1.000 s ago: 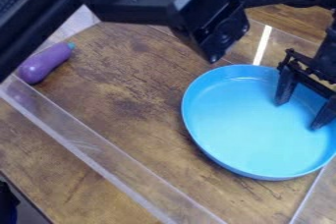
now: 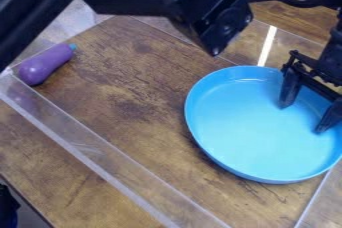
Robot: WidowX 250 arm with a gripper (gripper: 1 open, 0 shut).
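Note:
My black gripper [image 2: 305, 117] is at the right, over the back right part of a light blue round plate [image 2: 254, 137], with its two fingers spread apart and tips down inside the plate. I see nothing held between them. A purple toy eggplant [image 2: 44, 65] lies at the far left of the wooden surface, well away from the gripper.
Clear plastic strips [image 2: 114, 177] run along the left and front of the wooden board [image 2: 127, 102]. The black arm spans the top of the view. Bare wood lies between the eggplant and the plate.
The upper arm has shifted very slightly. The gripper, plate and eggplant show no visible change.

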